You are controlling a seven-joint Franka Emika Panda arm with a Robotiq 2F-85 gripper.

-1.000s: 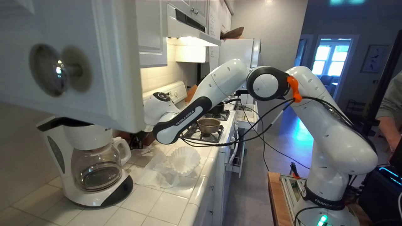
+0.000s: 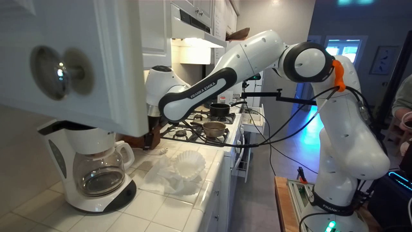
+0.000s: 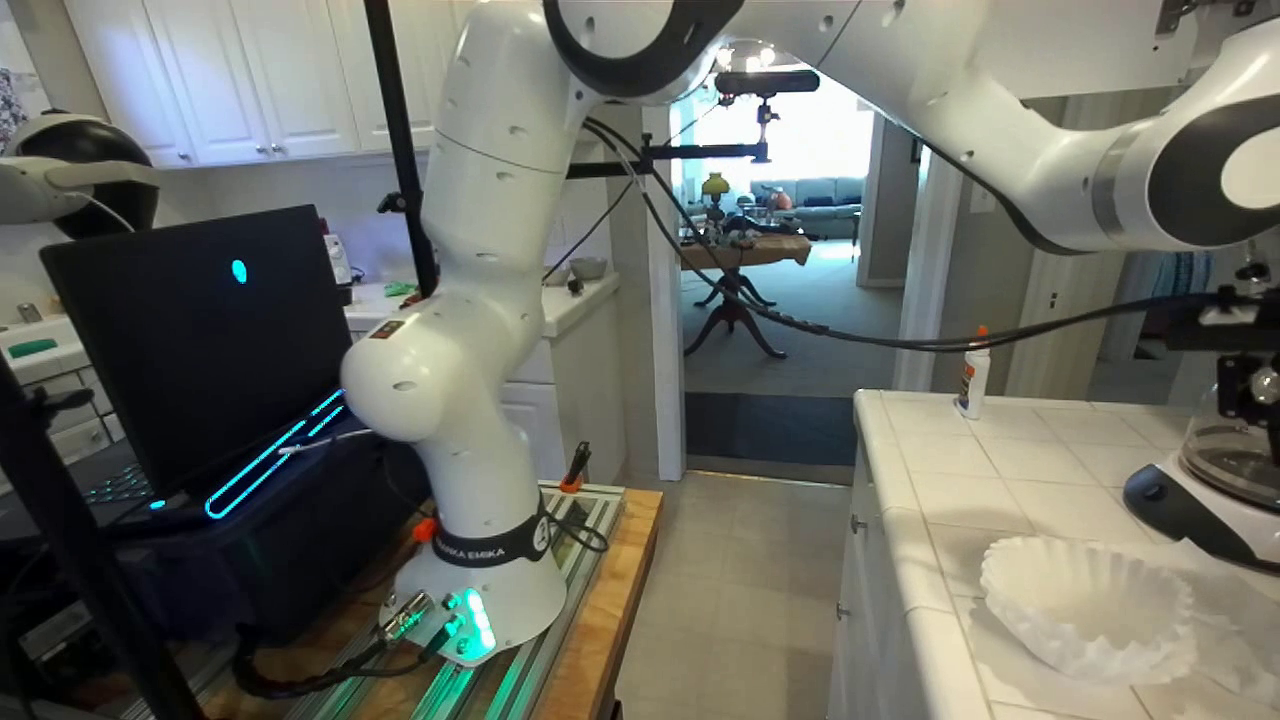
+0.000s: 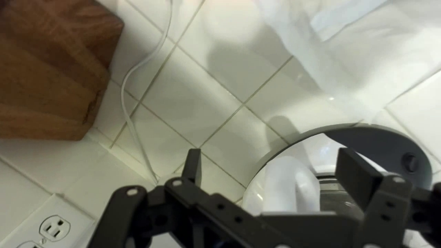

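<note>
A white coffee maker (image 2: 85, 141) stands on the tiled counter with a glass carafe (image 2: 99, 174) on its base. In the wrist view, the carafe's white handle (image 4: 289, 186) appears between the fingers of my open gripper, which holds nothing. How far the fingers are above the handle cannot be told from that view. The white coffee filters (image 3: 1080, 606) lie on the counter in front of the machine, fluted and cup-shaped, beside crumpled white sheeting (image 2: 164, 178). In exterior view 1, the cabinet door partly hides my hand.
An open cabinet door (image 2: 88, 69) hangs over the coffee maker. A wooden block (image 4: 53, 70) and a white cord (image 4: 126, 107) are near the wall outlet (image 4: 53, 227). Beyond is a stove with a pan (image 2: 213, 129) and a dark pot (image 2: 220, 109). A glue bottle (image 3: 974, 378) stands at the counter's far end.
My arm has risen, its elbow and wrist now higher. The hand has turned to point more steeply downward. The coffee maker and filters look unmoved.
</note>
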